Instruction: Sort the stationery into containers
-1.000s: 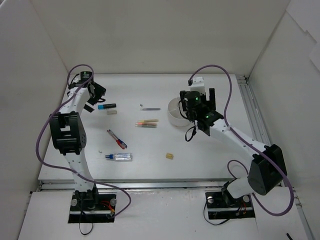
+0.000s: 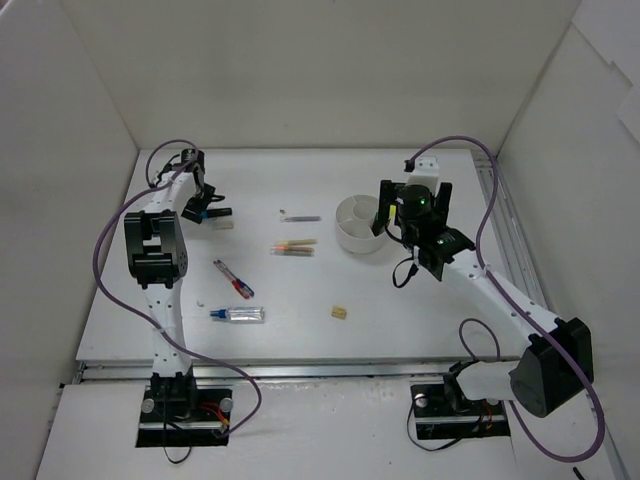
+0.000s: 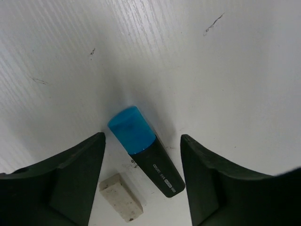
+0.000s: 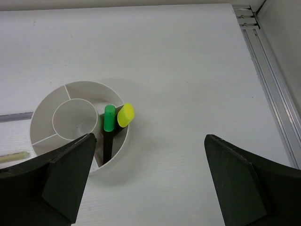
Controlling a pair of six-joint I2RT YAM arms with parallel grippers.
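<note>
My left gripper hangs open over a short dark marker with a blue cap (image 3: pixel 131 129), which lies between its fingertips on the table, beside a pale eraser (image 3: pixel 120 197). At the right, my right gripper stands open above and beside the white divided container (image 4: pixel 44 113), which holds markers with green (image 4: pixel 109 117) and yellow (image 4: pixel 125 114) caps. Pens (image 2: pixel 232 277), thin sticks (image 2: pixel 292 250), a grey pencil-like item (image 2: pixel 300 218), a blue-and-clear item (image 2: pixel 237 314) and a tan block (image 2: pixel 339 311) lie loose on the table.
The white table (image 2: pixel 180 330) is clear right of the container in the right wrist view and along its back. Walls surround it on the back and sides, with a metal rail (image 4: pixel 268 89) along the right edge.
My left gripper has moved right toward the blue-capped marker. The right arm has shifted right, away from the container's middle.
</note>
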